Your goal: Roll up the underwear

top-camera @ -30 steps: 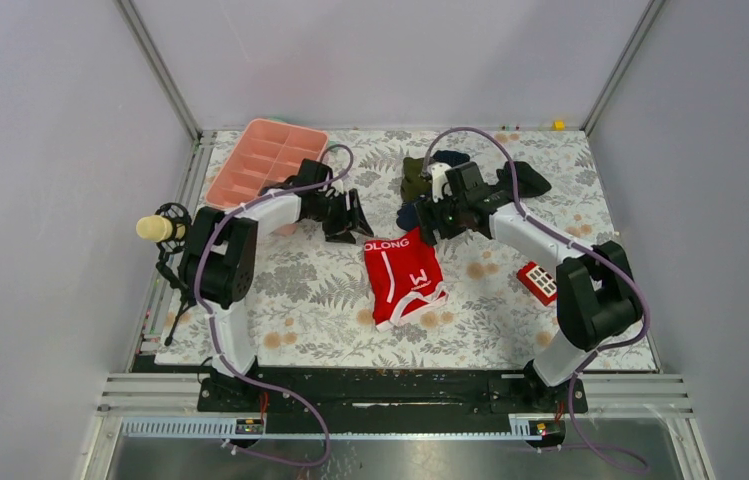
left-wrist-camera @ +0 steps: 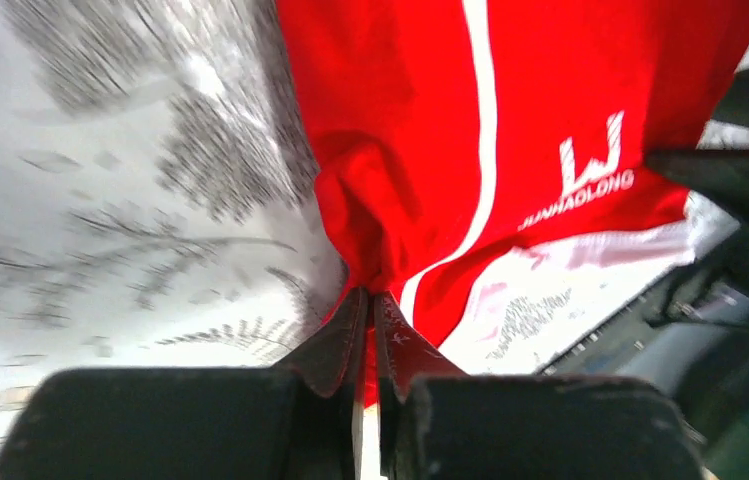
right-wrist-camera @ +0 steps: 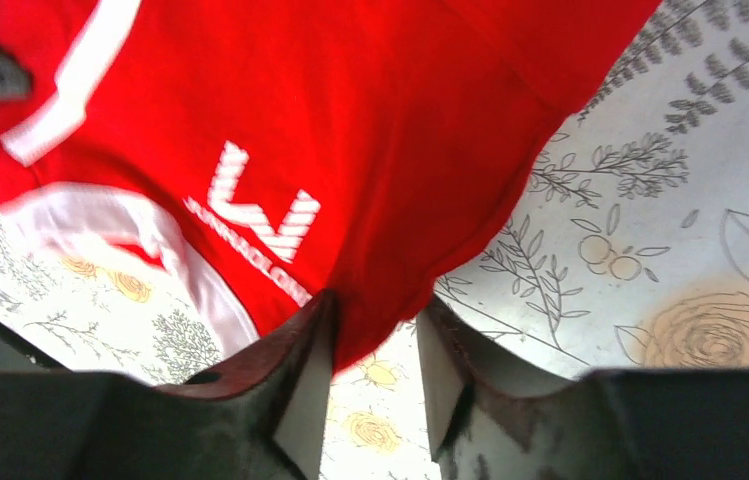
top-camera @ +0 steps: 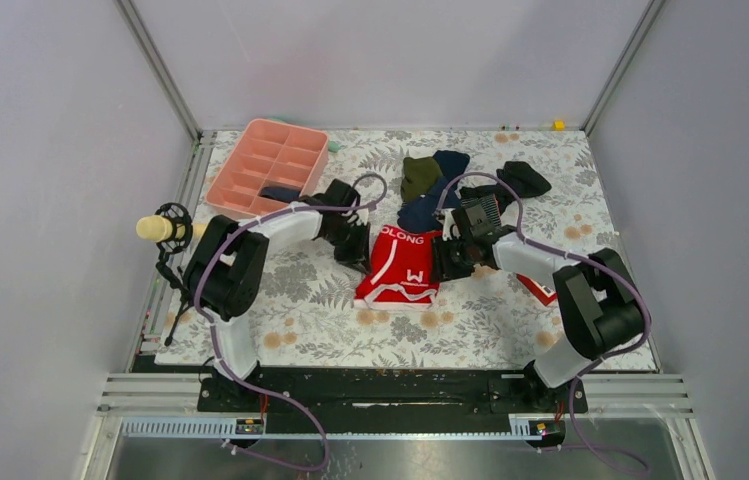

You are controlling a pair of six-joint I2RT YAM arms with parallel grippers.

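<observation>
Red underwear (top-camera: pixel 397 275) with white lettering lies on the floral table in the middle, its fabric creased along both sides. My left gripper is shut on a bunched edge of the red fabric at its left side. Opposite, my right gripper is at the right edge of the underwear, its fingers part open, with red fabric at the left finger; whether it grips the fabric is unclear.
A pink divided box (top-camera: pixel 260 160) stands back left. Dark and olive garments (top-camera: pixel 420 177) lie behind the underwear. A red object (top-camera: pixel 535 289) is at the right, partly under the arm. The front of the table is clear.
Both grippers have come down and forward from behind the underwear to its two sides. The underwear's lower part has shifted left and straightened slightly.
</observation>
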